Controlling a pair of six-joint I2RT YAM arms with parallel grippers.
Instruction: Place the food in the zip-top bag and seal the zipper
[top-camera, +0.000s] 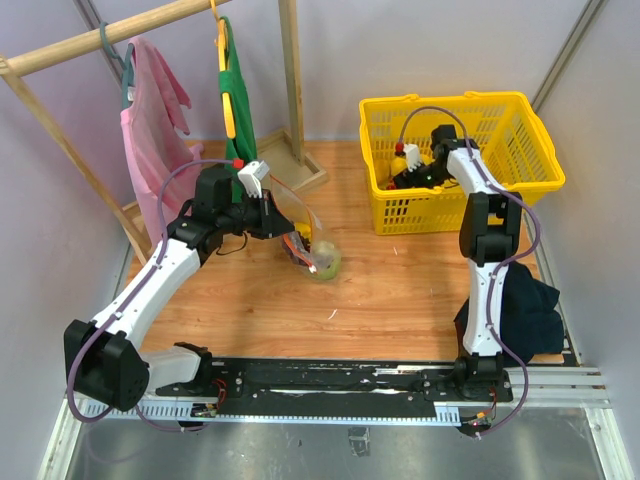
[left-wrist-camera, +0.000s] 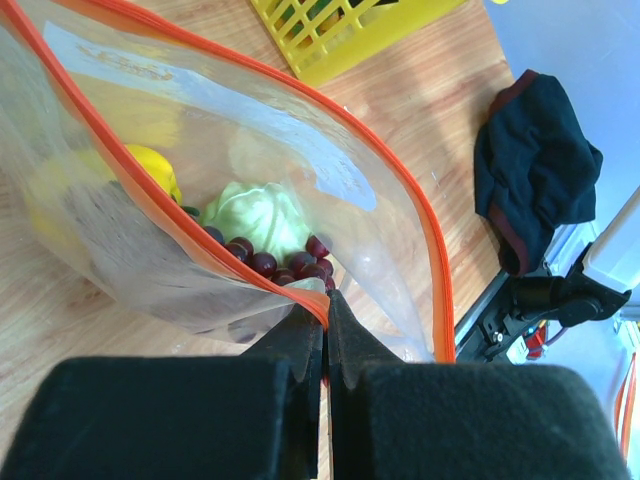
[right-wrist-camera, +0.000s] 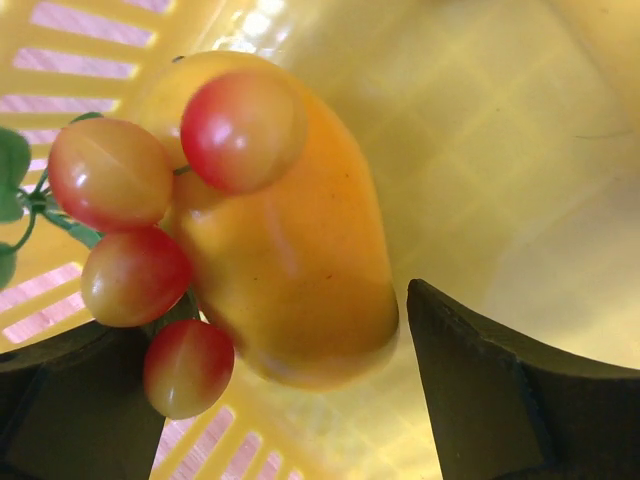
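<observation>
My left gripper is shut on the orange-edged rim of the clear zip bag (left-wrist-camera: 250, 105), whose mouth gapes wide. Inside lie a pale green cabbage-like piece (left-wrist-camera: 262, 215), dark red grapes (left-wrist-camera: 285, 266) and something yellow (left-wrist-camera: 153, 172). In the top view the bag (top-camera: 318, 245) rests on the table beside that gripper. Down in the yellow basket (top-camera: 430, 212), my right gripper is open around the lower end of a yellow-orange, mango-like fruit (right-wrist-camera: 300, 250). A bunch of red-yellow cherries (right-wrist-camera: 135, 275) overlaps the fruit and the left finger.
A dark cloth (top-camera: 515, 312) is bunched at the table's right side. To the left stands a wooden rack (top-camera: 292, 75) with a pink garment (top-camera: 152, 110) and a green one (top-camera: 237, 100). Bare wood (top-camera: 390, 300) lies between bag and basket.
</observation>
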